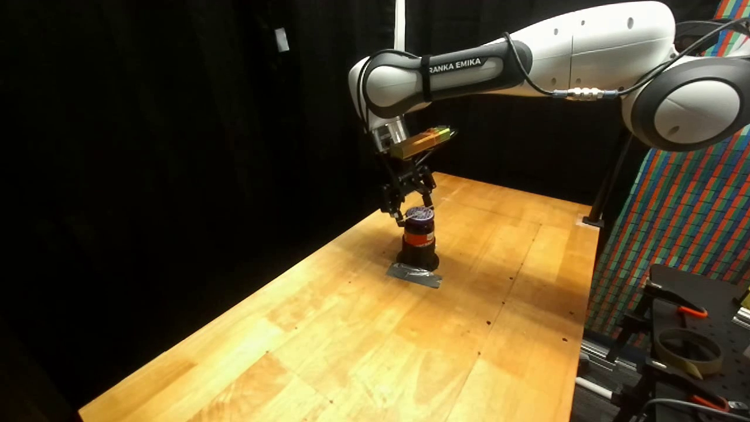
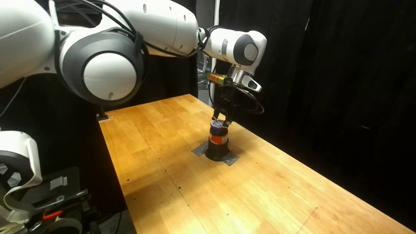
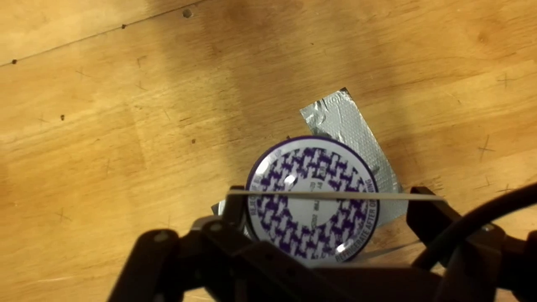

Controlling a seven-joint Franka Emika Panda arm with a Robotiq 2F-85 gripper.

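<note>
A dark jar [image 1: 419,239] with an orange-red label and a purple-and-white patterned lid [image 3: 312,199] stands upright in a black base [image 2: 216,150] on the wooden table. Silver tape [image 3: 352,126] runs from under the base. My gripper is open above the jar, its fingertips on opposite sides of the lid. A thin pale band [image 3: 397,196] stretches from one fingertip to the other, crossing over the lid. The left finger [image 3: 234,207] looks close to the lid's edge, while a clear gap separates the right one from it. Whether the left finger touches the jar cannot be told.
The wooden table [image 1: 337,344] is otherwise bare around the jar. Dark curtains hang behind its far side. In exterior view 1, a black side cart [image 1: 678,309] with clamps and a tape roll stands off the table's right edge.
</note>
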